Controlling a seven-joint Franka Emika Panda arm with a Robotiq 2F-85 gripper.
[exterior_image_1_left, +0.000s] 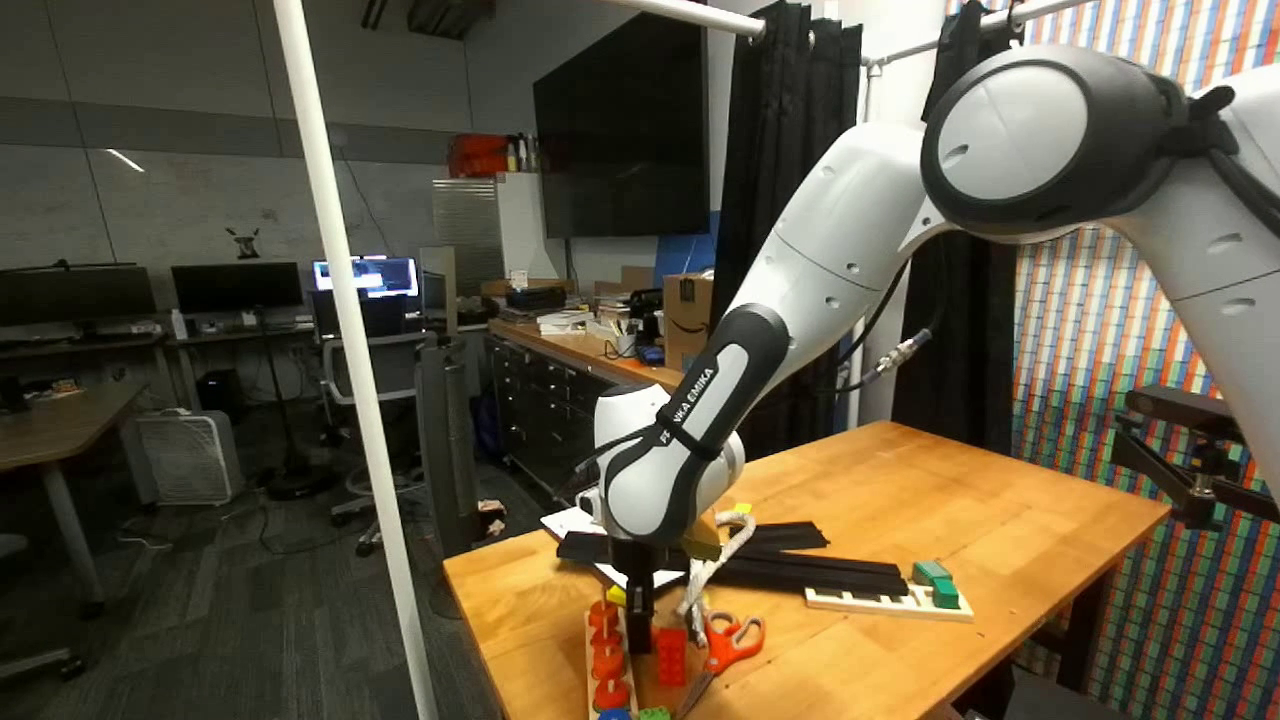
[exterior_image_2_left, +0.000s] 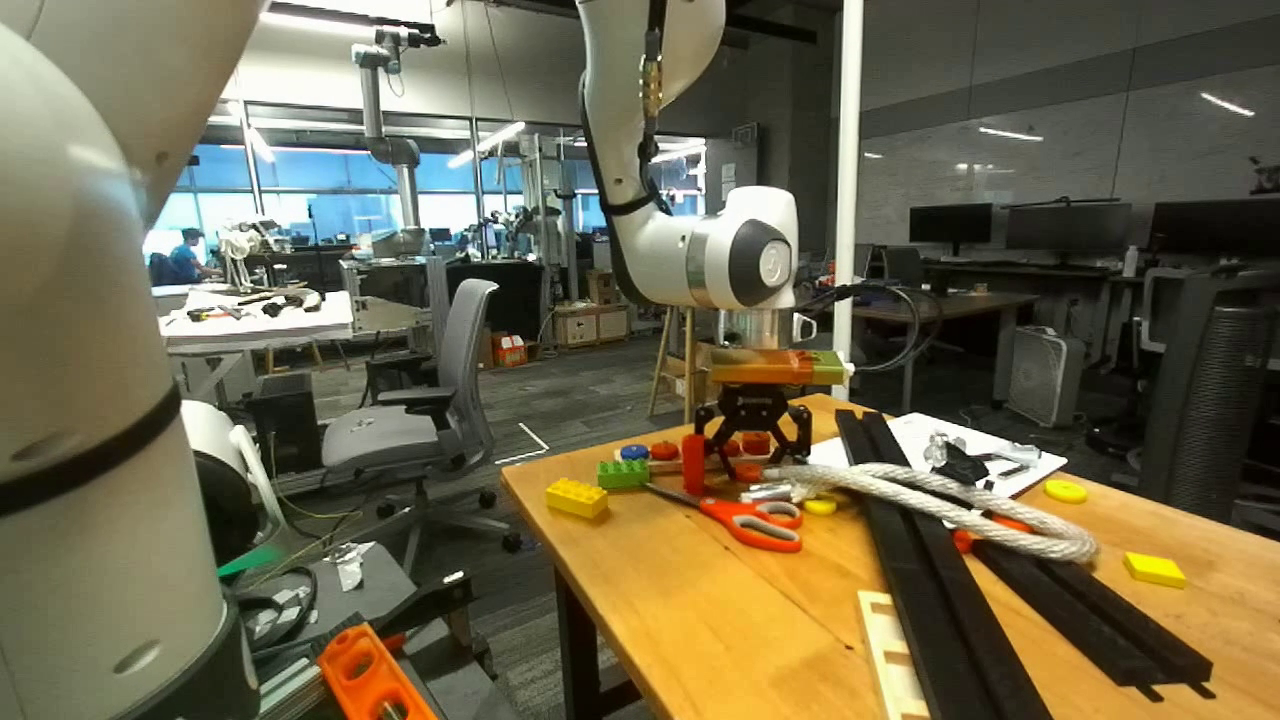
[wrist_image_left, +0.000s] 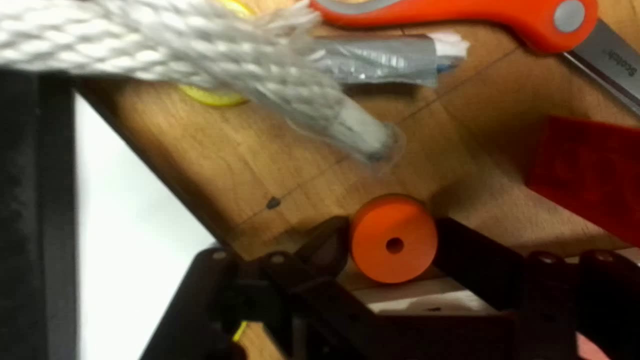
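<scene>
Between the fingers of my gripper is an orange disc (wrist_image_left: 384, 264) with a hole through its middle, and the fingers are shut on its sides. In exterior view 1 the gripper (exterior_image_1_left: 639, 648) points down beside a wooden peg strip (exterior_image_1_left: 591, 694) that carries several red-orange rings (exterior_image_1_left: 608, 661); the held disc is hidden there. Exterior view 2 has the gripper (exterior_image_2_left: 752, 462) low over the table's far corner, behind a standing red brick (exterior_image_2_left: 693, 464). Whether the disc touches the table cannot be told.
Orange-handled scissors (exterior_image_2_left: 756, 523) and a white rope (wrist_image_left: 180, 54) lie close by the gripper. Black rails (exterior_image_2_left: 930, 576) cross the table near a white sheet (wrist_image_left: 129, 228). Green (exterior_image_2_left: 623, 475) and yellow (exterior_image_2_left: 577, 497) bricks sit near the edge. The table's right part (exterior_image_1_left: 912, 492) is largely clear.
</scene>
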